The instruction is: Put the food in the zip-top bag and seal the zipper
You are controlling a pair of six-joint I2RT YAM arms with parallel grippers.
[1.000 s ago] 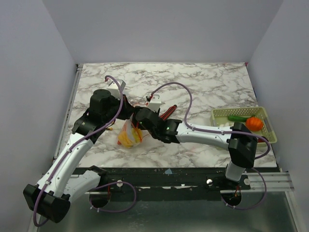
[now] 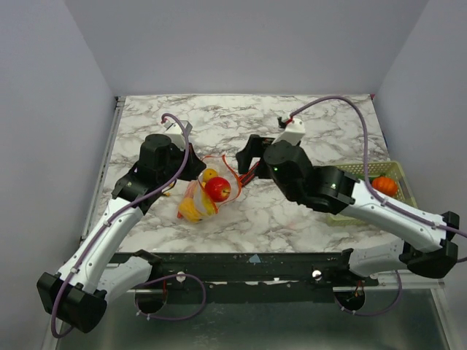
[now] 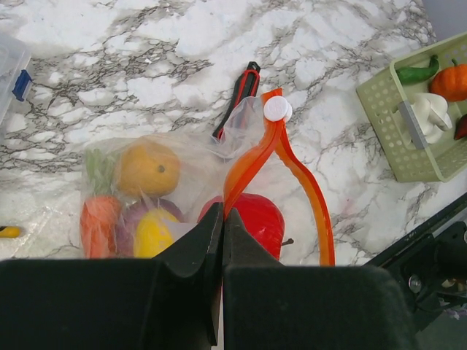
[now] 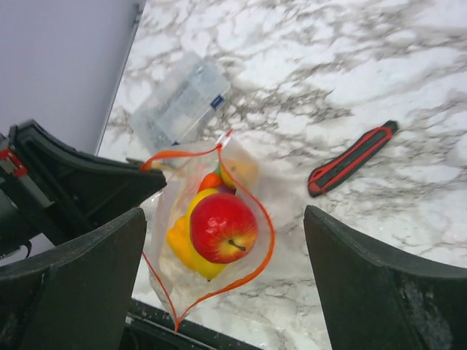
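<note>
The zip bag [image 2: 193,205] holds a red apple [image 4: 223,227], yellow food, an orange fruit [image 3: 149,169] and other produce; its orange zipper [image 3: 321,220] gapes in a loop. My left gripper is shut at the bag's rim; the orange strip runs down to its tips. My right gripper [image 2: 252,154] hangs above and right of the bag, its fingers apart with nothing between them in the right wrist view.
A green basket [image 3: 379,120] with vegetables stands at the right. A clear container [image 4: 179,98] lies behind the bag, and a red-black tool [image 4: 352,158] lies right of it. The back of the table is clear.
My right gripper has lifted away from the bag's opening, up and to the right, uncovering the apple. My left gripper has barely moved.
</note>
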